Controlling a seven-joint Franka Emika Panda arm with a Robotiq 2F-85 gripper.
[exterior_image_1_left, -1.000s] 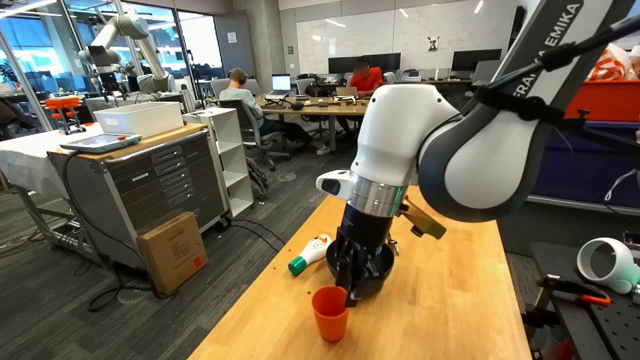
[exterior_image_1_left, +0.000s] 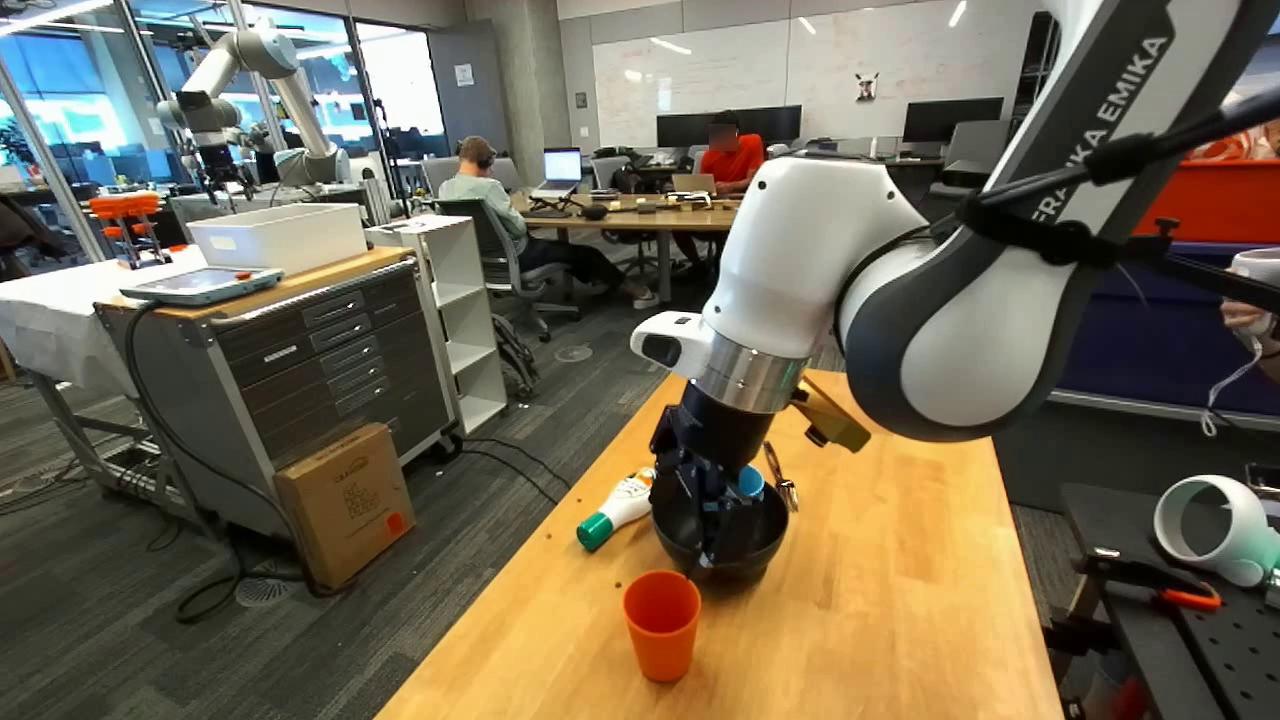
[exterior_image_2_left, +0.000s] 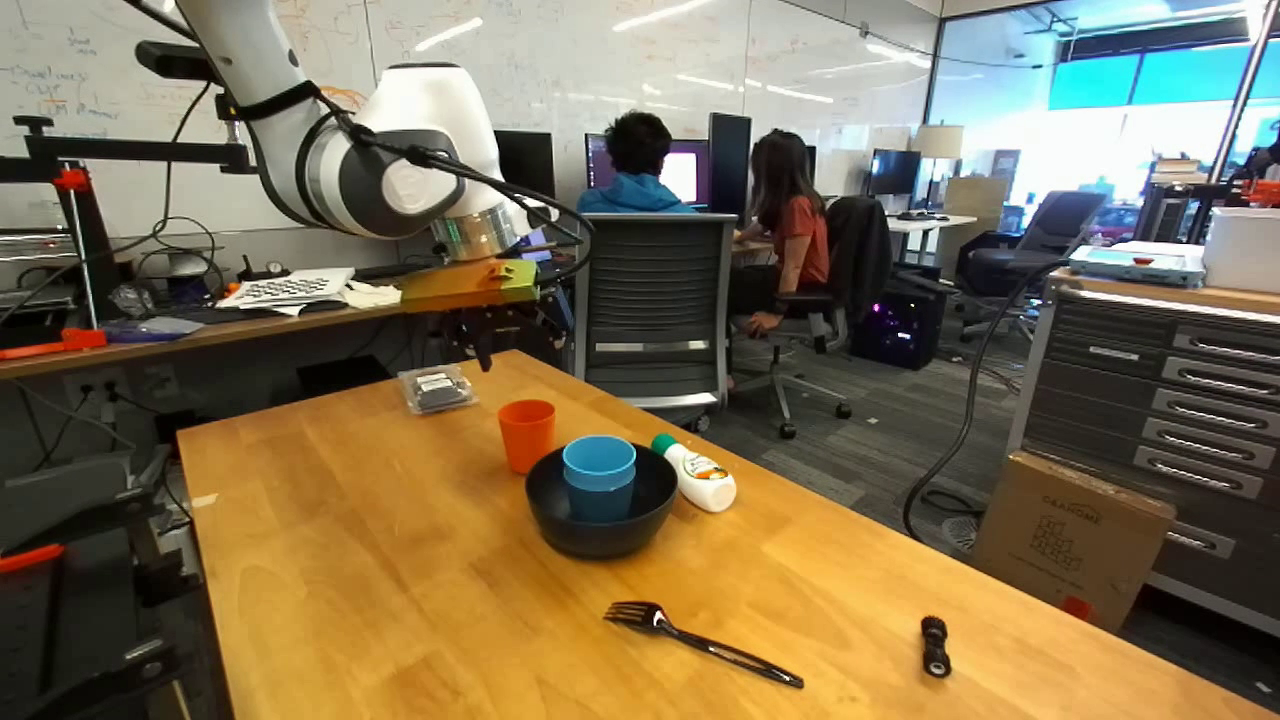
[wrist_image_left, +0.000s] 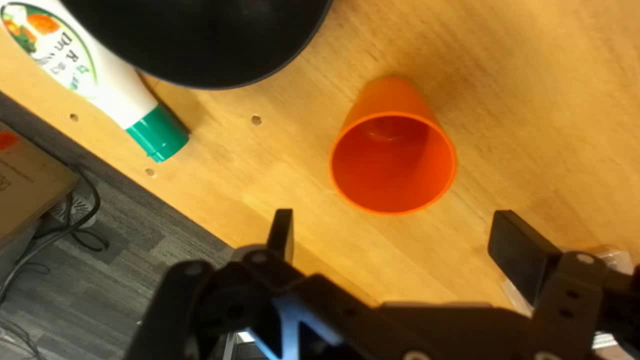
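Observation:
My gripper is open with nothing between its fingers. It hangs in the air above the table, and in exterior view 2 the gripper (exterior_image_2_left: 523, 341) shows higher than the orange cup (exterior_image_2_left: 527, 436) and to its back left. In the wrist view the upright orange cup (wrist_image_left: 393, 162) lies just beyond the gap between the fingertips, untouched. A black bowl (exterior_image_2_left: 602, 538) stands beside that cup. Inside the bowl are blue cups (exterior_image_2_left: 600, 466), seemingly one stacked in another. A white bottle with a green cap (exterior_image_2_left: 699, 475) lies against or close to the bowl.
A black fork (exterior_image_2_left: 702, 643) and a small black cylinder (exterior_image_2_left: 935, 648) lie on the near table in exterior view 2. A clear packet (exterior_image_2_left: 437, 389) is by the far edge. Much of the wooden table (exterior_image_2_left: 384, 540) is bare. One table edge passes close to the bottle.
My gripper has risen and shifted slightly left in exterior view 1, away from the orange cup's rim. The blue in the bowl now shows past it. Cup, bowl and bottle stay put.

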